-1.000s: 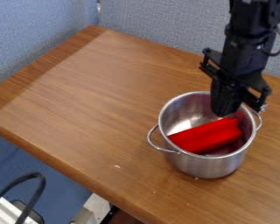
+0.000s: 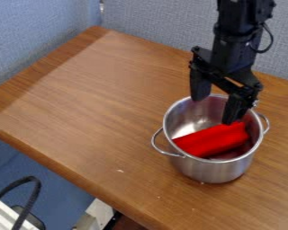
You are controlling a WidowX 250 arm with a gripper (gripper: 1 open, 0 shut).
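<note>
A steel pot (image 2: 201,167) with two wire handles stands on the right part of the wooden table. A red elongated object (image 2: 211,140) lies inside it. My black gripper (image 2: 219,106) hangs open over the pot's back rim, its fingers at either side with nothing seen held between them, just above the red object.
The wooden table (image 2: 86,99) is bare to the left of the pot and in front of it. A grey padded wall runs along the back. A dark cable and white equipment sit off the table at the lower left.
My gripper has come slightly left since about a second ago. The pot looks unmoved.
</note>
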